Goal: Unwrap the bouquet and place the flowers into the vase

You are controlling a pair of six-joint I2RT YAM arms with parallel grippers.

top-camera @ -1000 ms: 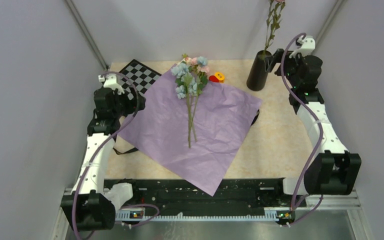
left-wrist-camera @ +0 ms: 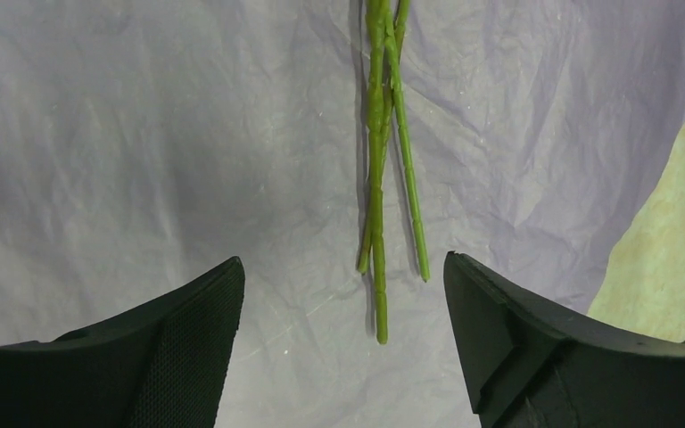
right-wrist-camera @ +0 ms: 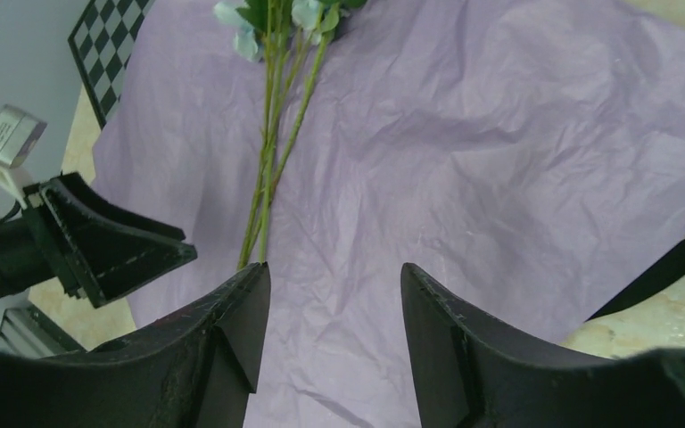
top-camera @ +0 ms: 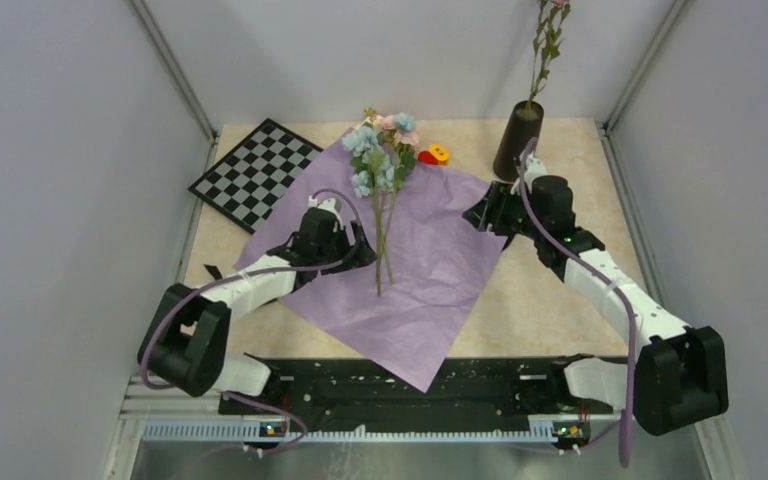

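Note:
A bunch of blue and pink flowers [top-camera: 381, 150] lies on a purple sheet, blooms toward the back. Its green stems [left-wrist-camera: 376, 169] run forward, their cut ends just ahead of my left gripper. That gripper's fingers stand apart with nothing between them; in the top view it hovers beside the stems, on their left. My right gripper is also open and empty, over the sheet's right side, well away from the bunch. The dark tall vase [top-camera: 518, 140] stands at the back right with one flower stem [top-camera: 542, 60] in it.
The purple sheet [top-camera: 425, 350] covers the table's middle. At back left lies a checkered board [top-camera: 257, 172]; a yellow and red object [top-camera: 438, 154] rests right of the blooms. Bare table [top-camera: 560, 310] shows at the front right.
From the left, my left gripper has moved right and forward toward the stems. My right gripper has come away from the vase, leftward and forward over the sheet. Flowers and vase have stayed put.

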